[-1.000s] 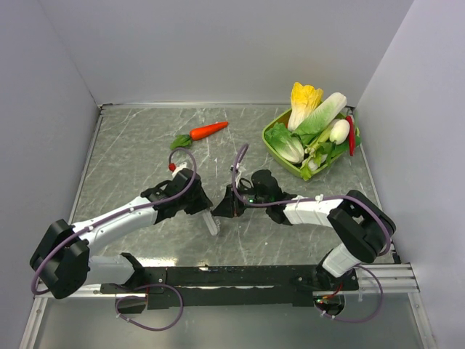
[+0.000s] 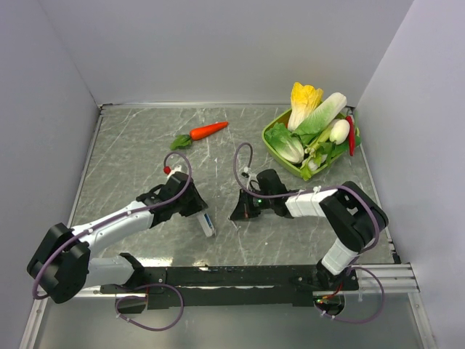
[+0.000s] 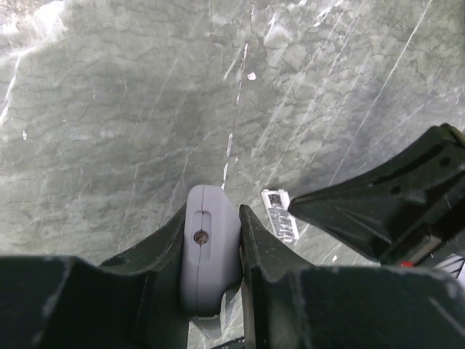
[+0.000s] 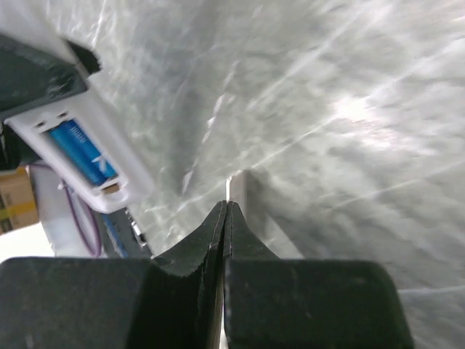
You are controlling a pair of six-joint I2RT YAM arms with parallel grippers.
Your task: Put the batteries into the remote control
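Observation:
The grey-white remote (image 2: 206,224) is in my left gripper (image 2: 197,205), which is shut on it; the left wrist view shows its rounded end (image 3: 209,254) between the fingers. The right wrist view shows its open compartment with a blue battery (image 4: 83,151) inside. My right gripper (image 2: 232,217) is shut, to the right of the remote. A small pale piece (image 4: 236,186), probably the battery cover, is held edge-on between its fingertips. The small pale piece (image 3: 280,214) also shows at the right gripper's fingertips in the left wrist view.
A carrot (image 2: 208,130) lies at the back centre. A green basket (image 2: 282,161) full of vegetables stands at the back right. The grey counter (image 2: 123,160) is clear at the left and between the carrot and arms, with walls at back and sides.
My right gripper has moved right, away from the remote. The left gripper and remote shifted slightly left and have stayed nearly still since.

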